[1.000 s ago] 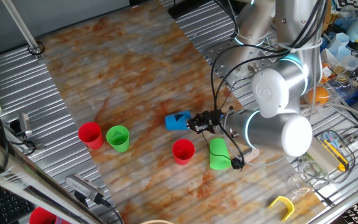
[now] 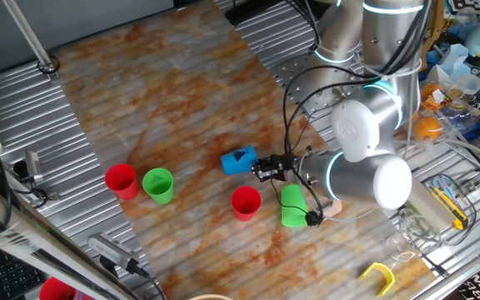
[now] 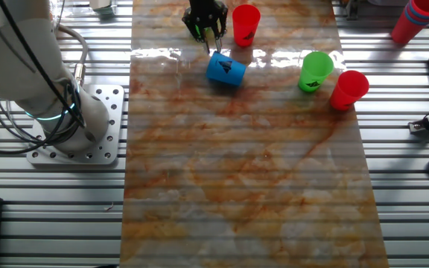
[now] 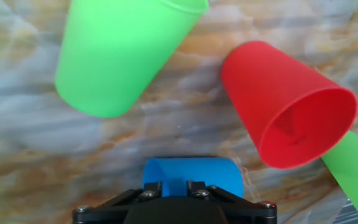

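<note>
A blue cup with a dark mark lies on its side on the marbled board. My gripper is at one end of it, and its two fingers stand apart in the wrist view. The fingers look open, with the blue cup's wall just beyond them; whether they touch it I cannot tell. In exterior view 2 the gripper points down at the cup from the far side.
Near the gripper are a red cup and a green cup partly covered by a cable. Another green cup and red cup stand together by the board's edge. Wide bare board lies beyond the blue cup.
The arm has shifted very slightly toward the blue cup, and its dangling cable has moved a little left. The blue cup has turned slightly; the other cups appear to stay where they were.
</note>
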